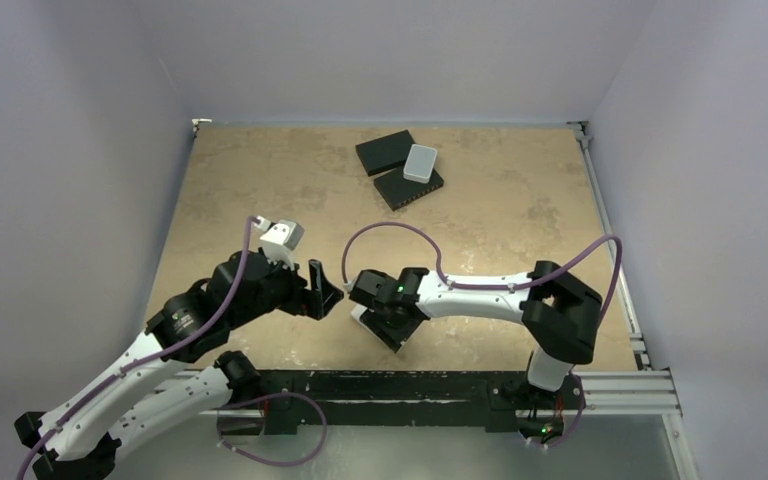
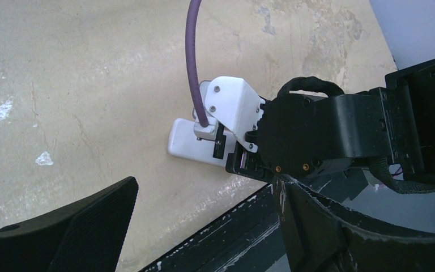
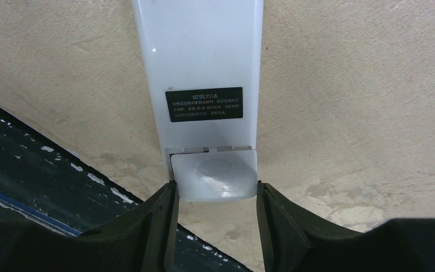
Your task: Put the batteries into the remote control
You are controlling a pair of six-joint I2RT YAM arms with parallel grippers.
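A white remote control (image 3: 204, 62) lies back side up, its black label (image 3: 204, 104) facing me in the right wrist view. At its lower end the white battery cover (image 3: 215, 175) sits a little out of line, with a narrow gap and small slots along its upper edge. My right gripper is shut on that cover, one finger at each side. The cover hides whatever is beneath it, and no batteries show. To the left, my left gripper stands open and empty, apart from the remote.
Two black boxes (image 1: 385, 152) lie toward the back of the table, with a small light-grey box (image 1: 420, 163) on one of them. A dark rail (image 1: 400, 385) runs along the front edge. Both sides of the tabletop are clear.
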